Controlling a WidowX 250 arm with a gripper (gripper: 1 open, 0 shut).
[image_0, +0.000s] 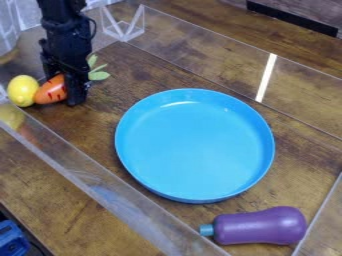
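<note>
My black gripper (64, 80) reaches down at the upper left, shut on an orange carrot (51, 92) with pale green leaves (98, 70). A yellow lemon-like object (23, 90) lies just left of the carrot. The fingertips are partly hidden against the carrot and dark wood.
A large blue plate (194, 140) fills the centre right. A purple eggplant-like object (261, 225) lies at the lower right. Clear walls border the wooden surface, and a blue object (8, 241) sits at the bottom left corner.
</note>
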